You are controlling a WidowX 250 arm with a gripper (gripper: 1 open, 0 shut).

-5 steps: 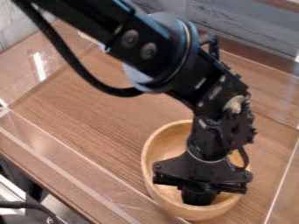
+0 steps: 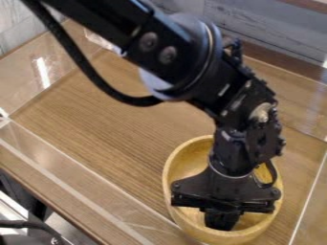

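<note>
A round yellow bowl (image 2: pixel 185 170) sits on the wooden surface at the lower right. My black gripper (image 2: pixel 220 214) is down inside it, its body covering much of the bowl's middle. The fingertips point down and are mostly dark against the bowl, so whether anything lies between them is hard to see.
The wooden surface (image 2: pixel 99 134) to the left and behind is clear. Clear low walls edge it, and a grey plank backdrop stands behind. Dark cables and parts lie off the near left edge.
The arm has shifted slightly.
</note>
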